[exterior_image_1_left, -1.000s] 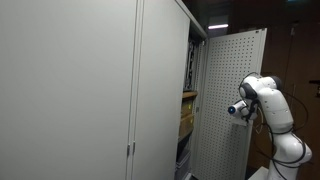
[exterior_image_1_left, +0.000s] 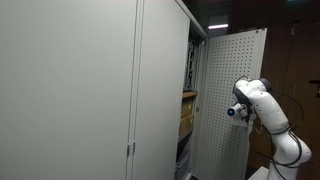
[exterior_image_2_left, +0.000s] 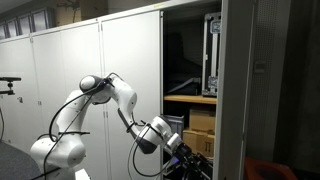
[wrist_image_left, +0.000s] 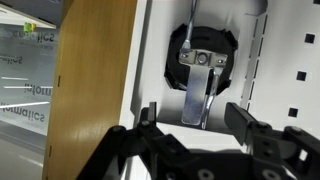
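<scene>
In the wrist view my gripper stands open, its two dark fingers apart at the lower edge. Ahead of it, in line with the gap, a black round holder (wrist_image_left: 178, 72) sits on a pale surface. A flat metal strip (wrist_image_left: 196, 95) runs down from the holder's middle, with slim metal rods (wrist_image_left: 211, 92) beside it. I cannot tell whether the fingers touch the strip's lower end. Exterior view 1 has the white arm (exterior_image_1_left: 283, 135) at the right, its wrist against the perforated door (exterior_image_1_left: 222, 80); there the fingers are too small to make out.
A tall white cabinet (exterior_image_2_left: 133, 70) stands open, with cardboard boxes (exterior_image_2_left: 200, 120) on its shelves. To the left in the wrist view runs a wooden panel (wrist_image_left: 85, 70). Black cables (exterior_image_2_left: 128, 140) hang loosely along the arm. The perforated door hems in the wrist.
The arm's wrist end has sunk very slightly along the perforated door. Cabinet and door look the same.
</scene>
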